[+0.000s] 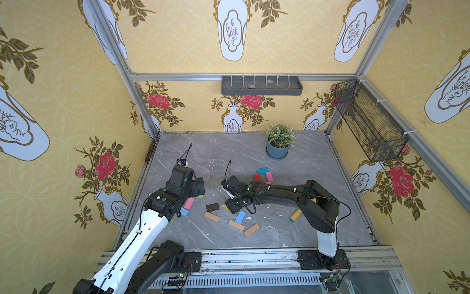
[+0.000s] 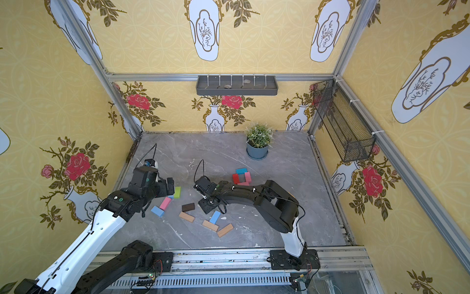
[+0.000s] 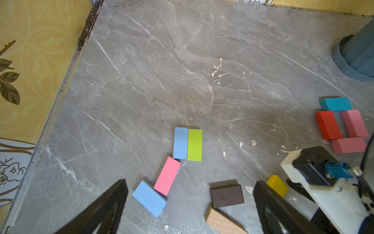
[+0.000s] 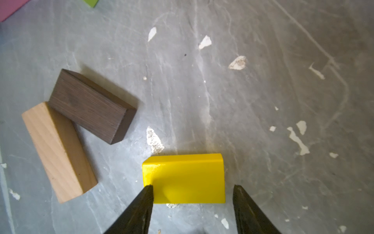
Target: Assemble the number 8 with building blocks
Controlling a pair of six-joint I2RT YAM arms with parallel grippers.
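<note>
A yellow block (image 4: 187,179) lies on the table below my right gripper, whose fingers stand apart. In the right wrist view the left finger (image 4: 145,202) overlaps the block's left end; a narrow gap shows at its right. Toward the back right, blue (image 3: 335,104), red (image 3: 328,124) and two pink blocks (image 3: 354,122) form a small ring, the lower pink one (image 3: 348,145) closing it. Over the left side, my left gripper is open and empty. Beneath it lie a light blue (image 3: 180,143), a green (image 3: 194,144), a pink (image 3: 167,175) and another blue block (image 3: 149,198).
A dark brown block (image 4: 92,105) and a wooden block (image 4: 58,152) lie left of the yellow one. More wooden blocks (image 1: 236,225) and a blue block (image 1: 240,217) are nearer the front. A potted plant (image 1: 279,142) stands at the back; the back left table is bare.
</note>
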